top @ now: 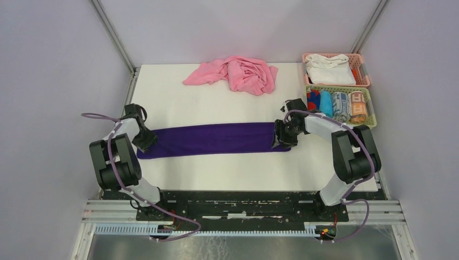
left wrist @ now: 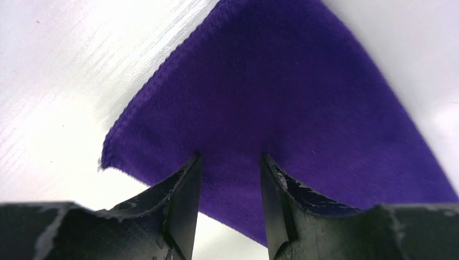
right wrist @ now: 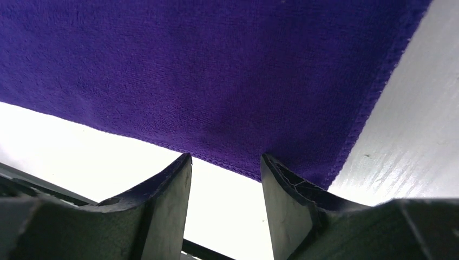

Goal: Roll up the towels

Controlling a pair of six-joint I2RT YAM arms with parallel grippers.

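Observation:
A long, flat purple towel (top: 216, 138) lies across the middle of the table. My left gripper (top: 147, 142) is over its left end, part open; in the left wrist view the fingertips (left wrist: 189, 168) are above the cloth, with a gap between them. My right gripper (top: 281, 140) is over the right end; in the right wrist view its fingers (right wrist: 173, 200) stand apart by the towel's near edge, close to the corner, with nothing held between them.
A crumpled pink towel (top: 238, 76) lies at the back middle. At the back right stand a pink basket (top: 364, 76) with white cloths and a green basket (top: 369, 108) with rolled towels. The table front is clear.

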